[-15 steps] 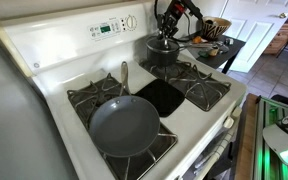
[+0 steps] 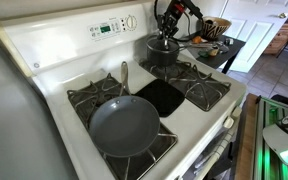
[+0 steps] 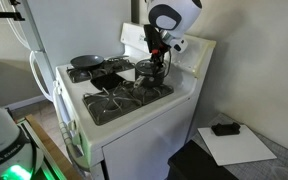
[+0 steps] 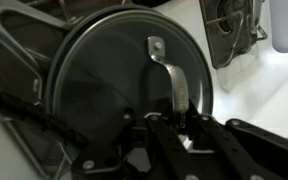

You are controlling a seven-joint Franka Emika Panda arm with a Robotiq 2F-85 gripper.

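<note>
A dark pot (image 2: 163,53) stands on the stove's back right burner in exterior view 1. Its round lid (image 4: 114,75) fills much of the wrist view, with a curved metal handle (image 4: 170,72) across it. My gripper is shut right at the lower end of this handle and covers that end. Whether the thin handle passes between the fingers cannot be made out. In exterior view 2 the arm reaches down over the pot (image 3: 147,69), and the lid appears to rest on it.
A grey frying pan (image 2: 125,125) sits on the left burners. Between the burner groups lies a black flat griddle (image 2: 164,97). The front right grate (image 2: 205,92) is bare. A basket (image 2: 216,27) stands on the counter beyond the stove.
</note>
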